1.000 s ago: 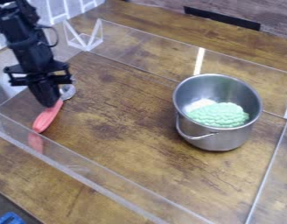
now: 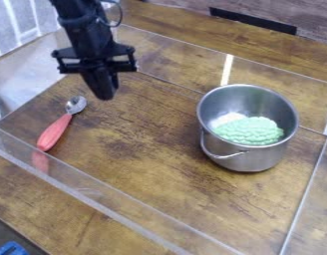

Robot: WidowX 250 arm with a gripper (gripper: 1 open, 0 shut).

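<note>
My black gripper (image 2: 105,86) hangs above the table at the upper left, up and to the right of a spoon (image 2: 55,130) with a red handle and a metal head, which lies on the wooden table (image 2: 147,179). Nothing shows between its fingers; whether they are open or shut is hard to see. A steel pot (image 2: 246,149) stands on the right, holding a pale green bumpy object (image 2: 249,129).
Clear panels or tape strips border the work area at left, front and right. The middle of the table between spoon and pot is free. A small blue object (image 2: 7,249) is at the bottom left corner.
My gripper has moved right and up, away from over the spoon, uncovering its metal head. The spoon and pot have not visibly moved.
</note>
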